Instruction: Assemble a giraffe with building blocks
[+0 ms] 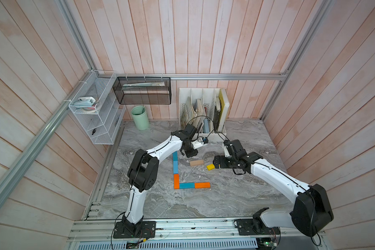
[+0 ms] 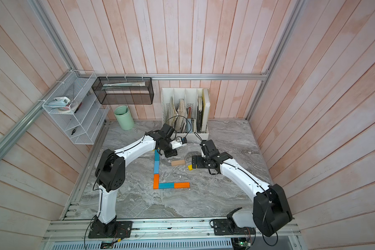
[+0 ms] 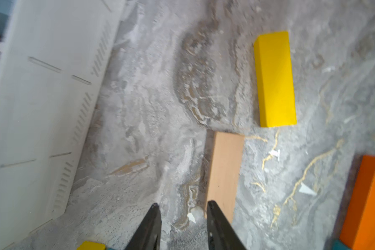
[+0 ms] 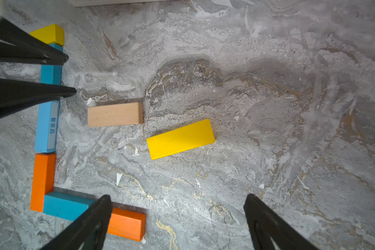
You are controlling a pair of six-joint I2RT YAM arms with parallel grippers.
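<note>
My left gripper hangs over the upper middle of the layout, fingers parted, nothing between them. Below are a wooden block (image 3: 225,173) and a yellow block (image 3: 275,79). My right gripper stands open above the yellow block (image 4: 180,138). An L of blocks lies flat in the right wrist view: a small yellow block (image 4: 47,34) at the top, blue blocks (image 4: 45,125) down the side, an orange corner block (image 4: 43,179), then a blue (image 4: 66,205) and an orange block (image 4: 125,223) along the bottom. The left gripper's dark fingers reach into that view's upper left.
A white file organizer (image 1: 182,112) stands at the back, close to my left gripper. A green bin (image 1: 140,118) is at the back left, below wire baskets (image 1: 141,98). The table (image 1: 258,183) is clear at the front and right.
</note>
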